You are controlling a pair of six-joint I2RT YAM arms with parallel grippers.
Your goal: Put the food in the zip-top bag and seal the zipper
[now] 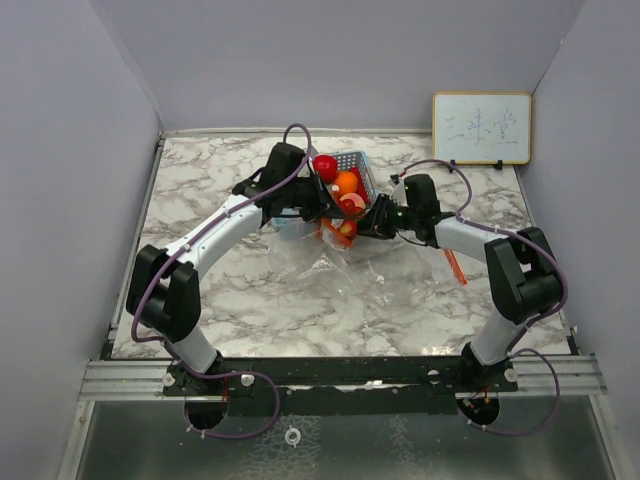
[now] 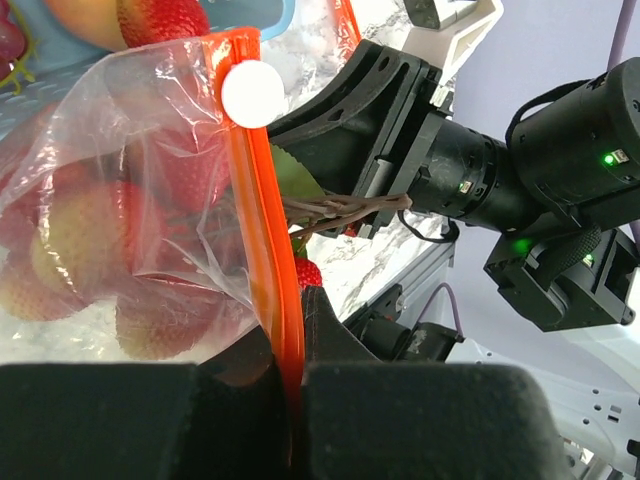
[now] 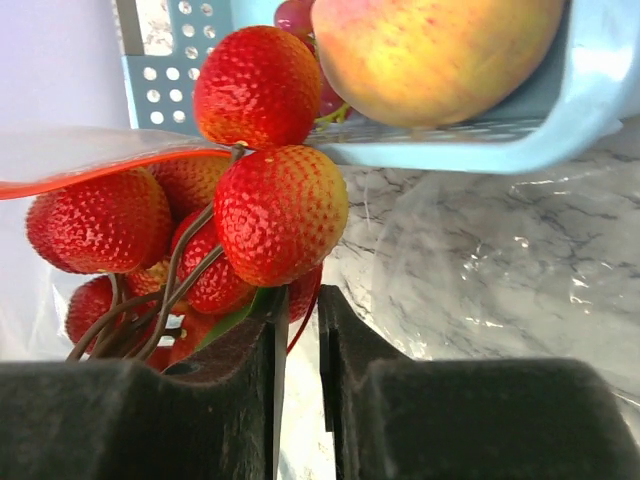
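A clear bag with an orange zip edge (image 2: 262,200) and white slider (image 2: 252,94) fills the left wrist view, strawberries (image 2: 85,240) showing through its film. My left gripper is shut on that edge. Brown stems (image 2: 345,208) and a green leaf (image 2: 295,178) stick out past the edge, towards the right arm. In the right wrist view, a bunch of strawberries (image 3: 282,215) lies at the bag's mouth, some of it under the orange edge. My right gripper is just below the bunch, slightly open, a narrow gap between its fingers.
Behind the bag stands a blue basket (image 1: 352,157) holding an orange (image 1: 346,183), a red fruit (image 1: 325,168) and other food. Orange strips (image 1: 456,267) lie at the right. A whiteboard (image 1: 482,127) stands at the back right. The front of the table is clear.
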